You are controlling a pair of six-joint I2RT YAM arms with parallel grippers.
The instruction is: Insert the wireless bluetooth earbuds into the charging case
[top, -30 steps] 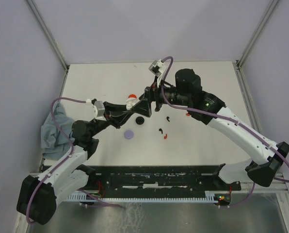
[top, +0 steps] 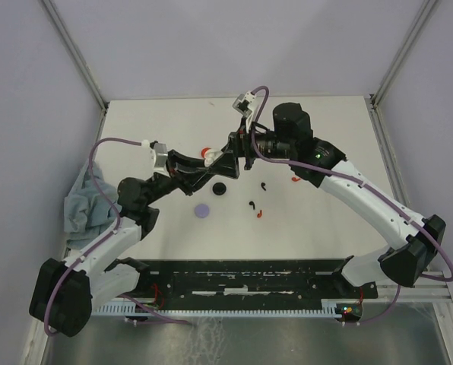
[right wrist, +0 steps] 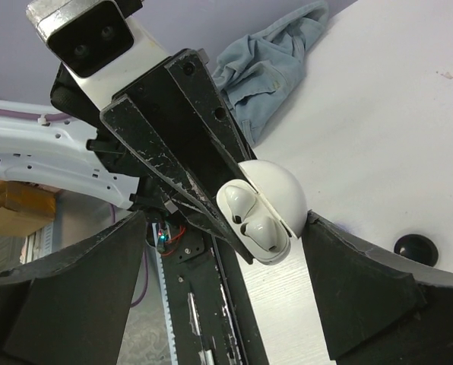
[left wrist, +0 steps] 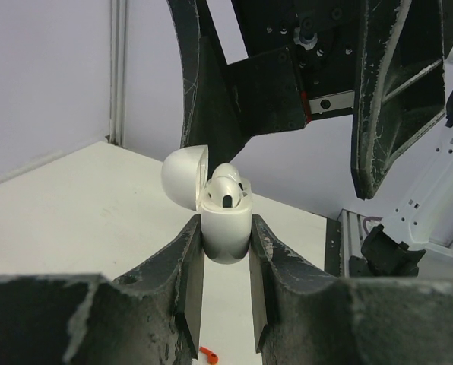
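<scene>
The white charging case (left wrist: 226, 228) is clamped near its base by my left gripper. Its rounded lid (right wrist: 276, 190) stands raised. Both white earbuds, one earbud (right wrist: 240, 201) beside the other earbud (right wrist: 261, 230), sit in the case's slots with their heads showing. My right gripper is open, its fingers spread on either side of the case. In the left wrist view, one right finger (left wrist: 200, 114) reaches down close behind the lid; whether it touches cannot be told. From the top, the grippers meet around the case (top: 211, 157) and partly hide it.
On the white table lie a black disc (top: 219, 188), a purple disc (top: 201, 211), a red disc (top: 206, 152) and several tiny black and red pieces. A blue cloth (top: 88, 209) lies at the left edge. The table's right half is mostly clear.
From the top, my right gripper has come nearer the case. The left arm has shifted slightly, its grip on the case kept. Earbuds stay in their slots.
</scene>
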